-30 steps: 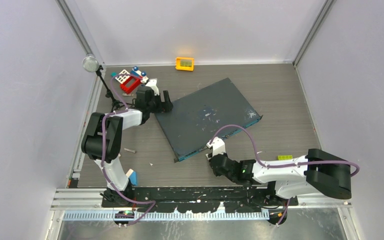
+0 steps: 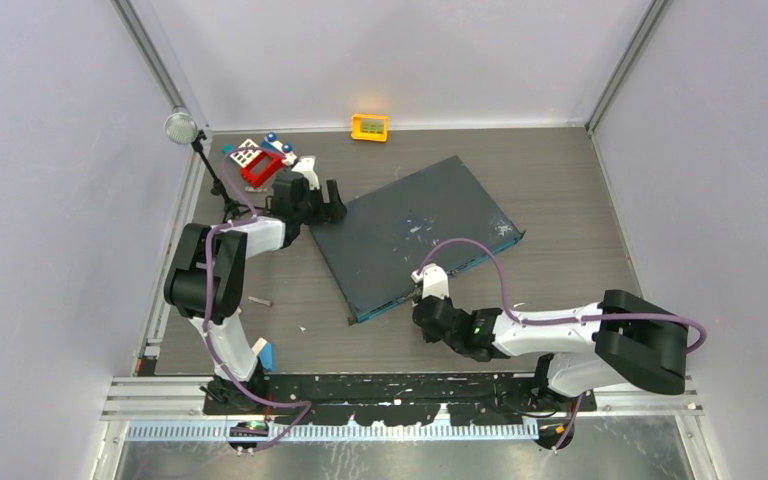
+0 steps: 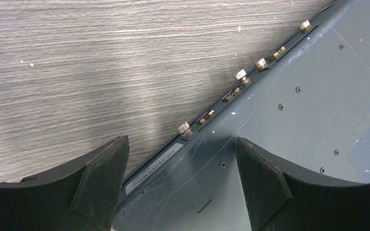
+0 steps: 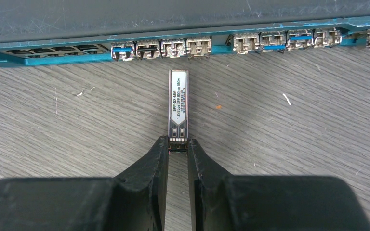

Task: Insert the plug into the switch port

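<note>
The switch (image 2: pixel 415 220) lies flat on the table, with its row of metal ports (image 4: pixel 199 45) facing my right gripper. My right gripper is shut on the rear end of the plug (image 4: pixel 178 101), a slim SFP module, whose front end points at the ports, a little short of them in the right wrist view. In the top view the plug is hidden under the wrist. My left gripper hangs open over the switch's far-left edge, nothing between its fingers.
A yellow box (image 2: pixel 369 128) stands at the back wall. Coloured toys (image 2: pixel 261 170) and a lamp stand (image 2: pixel 222 195) are at the back left. A small grey piece (image 2: pixel 260 301) lies left of the switch. The table right of the switch is largely clear.
My right arm has shifted slightly, its wrist rising in the top view toward the switch and its elbow moving left since a second ago. My left arm has not visibly moved.
</note>
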